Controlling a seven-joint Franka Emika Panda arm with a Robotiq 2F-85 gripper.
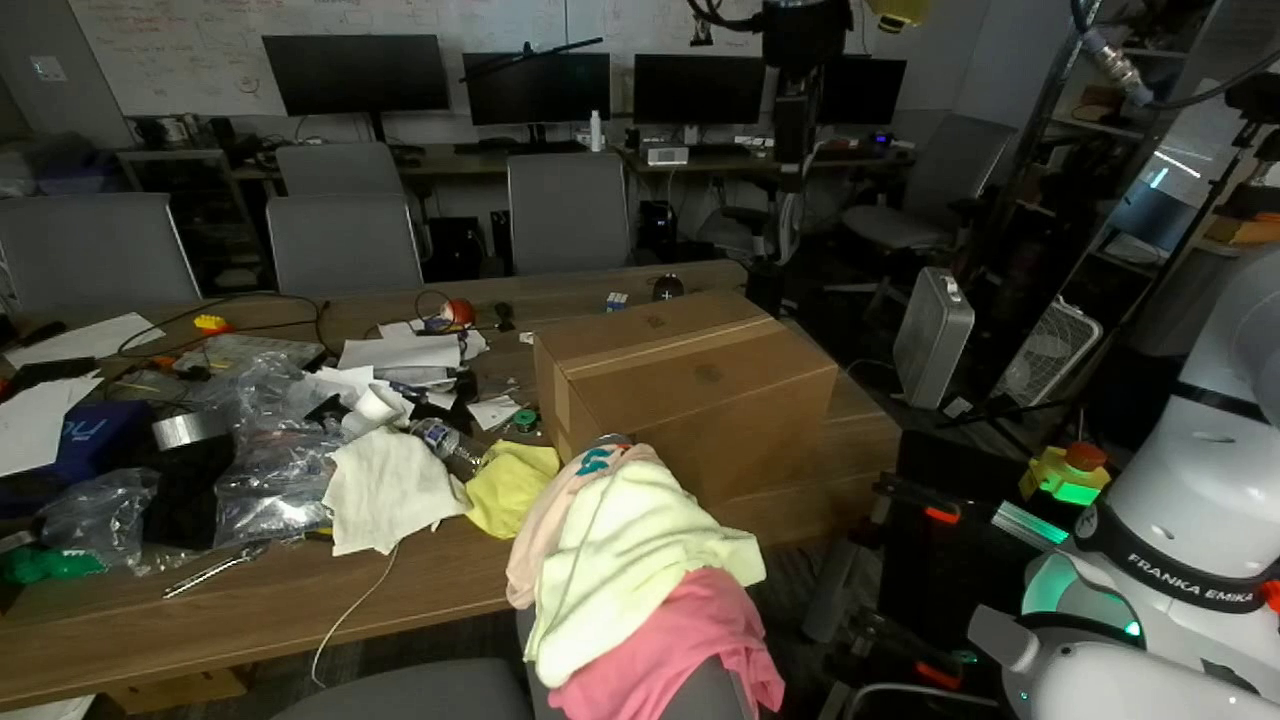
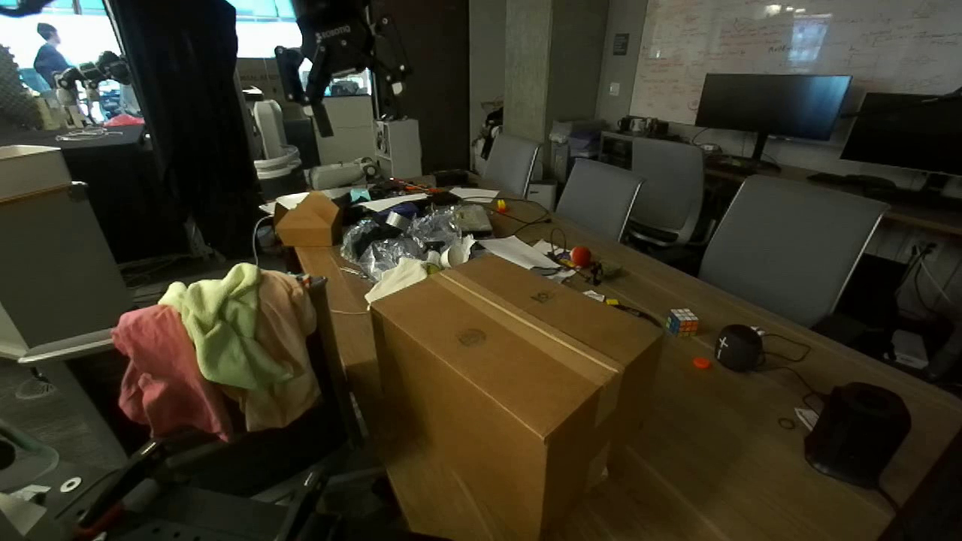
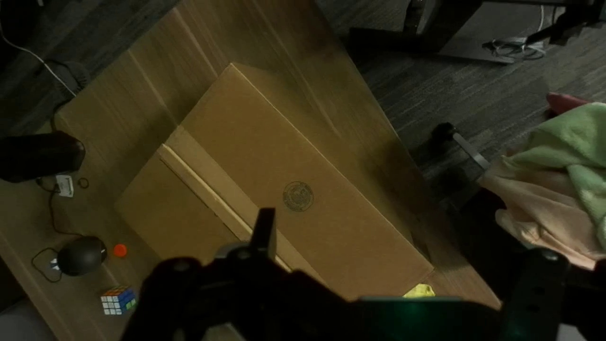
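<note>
My gripper (image 2: 361, 110) hangs in the air, high above the table, with its fingers apart and nothing between them. In the wrist view it looks down on a large closed cardboard box (image 3: 335, 227), one dark finger (image 3: 264, 233) overlapping the box in the picture. The box (image 1: 702, 390) stands on the wooden table, its taped top facing up. Pink, light green and peach towels (image 1: 642, 546) are draped over a chair back close to the box. A yellow cloth (image 1: 510, 486) and a white cloth (image 1: 393, 490) lie on the table beside it.
Plastic bags (image 1: 270, 444), papers and tools clutter one end of the table. A Rubik's cube (image 2: 682, 321), a small round black speaker (image 2: 739, 347) and a larger black cylinder (image 2: 857, 433) stand on the box's far side. Bare tabletop (image 2: 703, 451) shows between box and cylinder.
</note>
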